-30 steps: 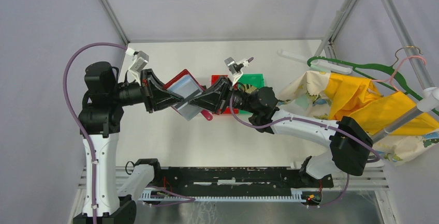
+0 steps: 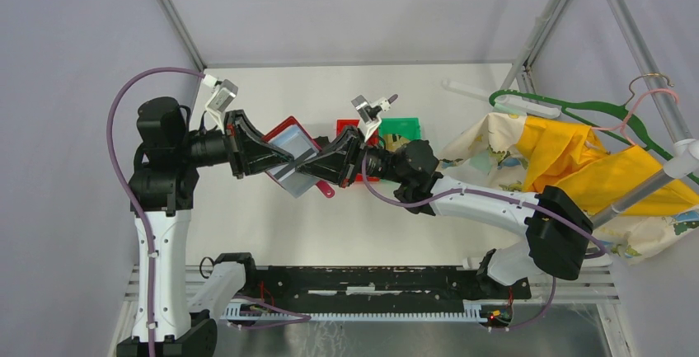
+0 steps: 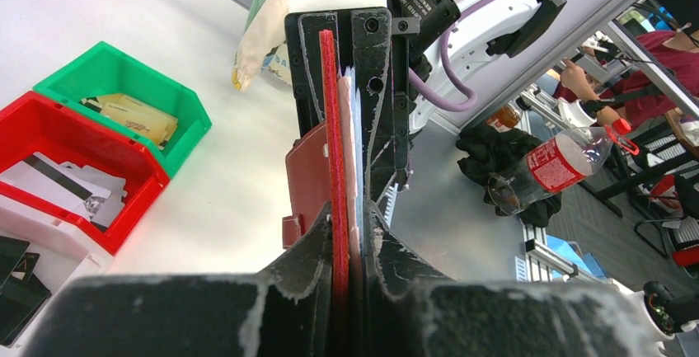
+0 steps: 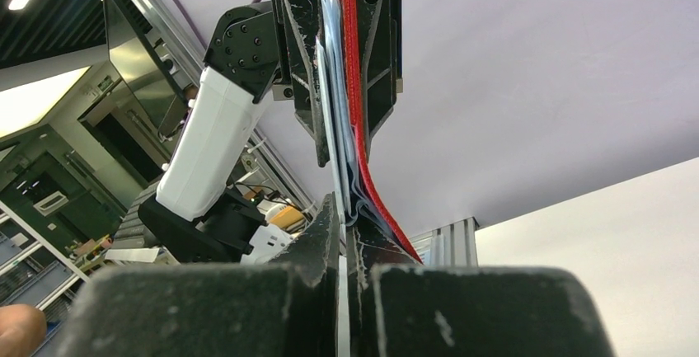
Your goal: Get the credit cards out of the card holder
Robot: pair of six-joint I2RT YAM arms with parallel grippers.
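Note:
A red card holder (image 2: 283,126) with pale, clear-looking card sleeves (image 2: 294,143) is held open above the table. My left gripper (image 2: 289,158) is shut on it near its middle. Edge-on in the left wrist view, the red cover (image 3: 333,118) stands upright between the fingers beside the pale leaves (image 3: 355,118). My right gripper (image 2: 302,166) is shut, its tips at the sleeves from the right. In the right wrist view the pale leaves (image 4: 334,85) run down to those tips, with the red cover (image 4: 353,60) passing outside them. Whether a thin card is pinched there I cannot tell.
Behind the right arm stand a red bin (image 3: 144,188) with cards and a green bin (image 3: 185,110) with yellowish items. Yellow cloth (image 2: 569,163) and a green hanger (image 2: 589,108) lie at the right. The front of the white table (image 2: 371,237) is clear.
My right gripper has moved slightly left and farther onto the sleeves. A dark card stripe now shows there. The left arm and the holder have shifted only slightly.

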